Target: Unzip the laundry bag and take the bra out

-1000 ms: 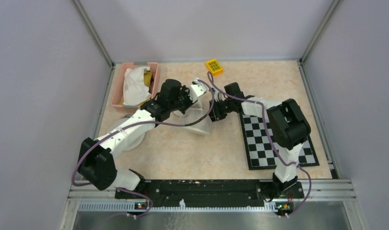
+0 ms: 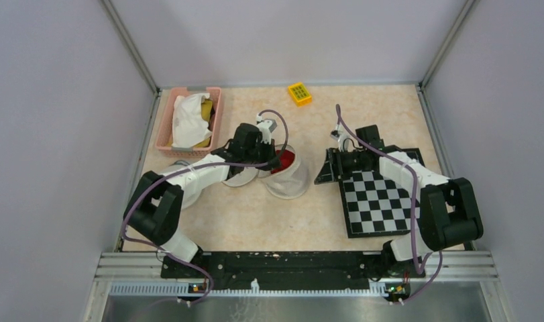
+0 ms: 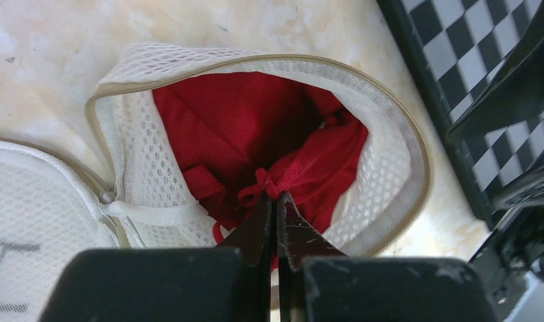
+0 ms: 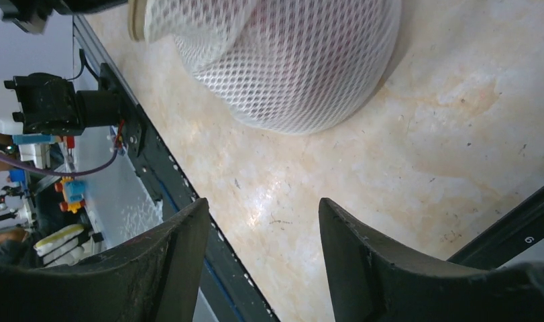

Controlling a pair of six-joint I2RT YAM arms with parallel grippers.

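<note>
The white mesh laundry bag [image 2: 288, 186] stands unzipped in mid-table, its round mouth agape and its lid [image 3: 44, 201] folded out to the left. Inside is the red bra [image 3: 232, 114], bunched up and mostly within the mesh walls. At the bag's mouth, my left gripper is shut on a small gathered piece of red fabric of the bra. To the right of the bag, my right gripper stands open over bare table, nothing between its fingers. The mesh bag's side fills the top of the right wrist view.
A pink basket [image 2: 163, 131] with white and yellow cloths sits at the back left. The checkered board [image 2: 373, 206] lies under the right arm. A yellow block [image 2: 299, 94] is at the back. Bare tabletop lies in front of the bag.
My right gripper, earlier right at the bag, has moved away to the bag's right. The left has dipped into the mouth and now holds red fabric.
</note>
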